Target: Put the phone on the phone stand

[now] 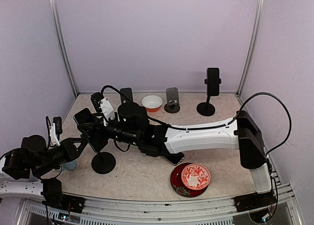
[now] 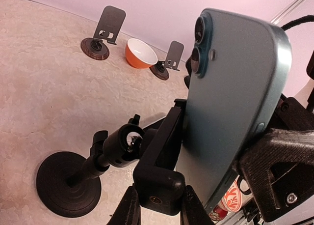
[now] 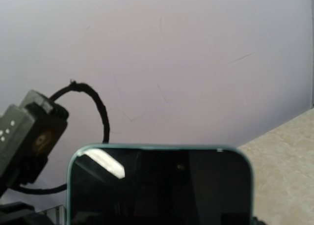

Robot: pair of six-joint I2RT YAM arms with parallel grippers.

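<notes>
A pale blue-grey phone leans against the clamp of the black phone stand at front left; its dark screen fills the bottom of the right wrist view [image 3: 159,185]. My right gripper [image 1: 91,126] is around the phone, its black fingers at the phone's side in the left wrist view; its grip is partly hidden. My left gripper [image 1: 78,145] is at the stand's holder from the lower left, its fingertips low in the left wrist view; how far it is open is unclear.
Other stands [image 1: 207,108] stand at the back, with an orange-white bowl [image 1: 152,102]. Red dishes [image 1: 195,176] sit front right. Another phone [image 1: 174,158] lies under my right arm, which spans the table.
</notes>
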